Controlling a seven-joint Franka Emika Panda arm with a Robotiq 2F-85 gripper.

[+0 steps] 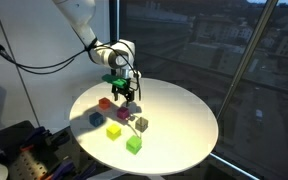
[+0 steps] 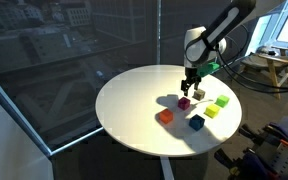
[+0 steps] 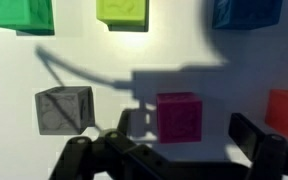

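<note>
Six small blocks lie apart on the round white table, so several colours show. In the wrist view a magenta block sits low and central, between and just ahead of the fingers of my open gripper. A grey block is to its left, and a red block is at the right edge. Along the top are a green block, a yellow block and a dark blue block. Nothing is held; the gripper hangs above the table in exterior view 1.
The white table has wide free room to the right of the blocks in exterior view 1. A wooden chair stands behind the arm in exterior view 2. Cables loop beside the arm.
</note>
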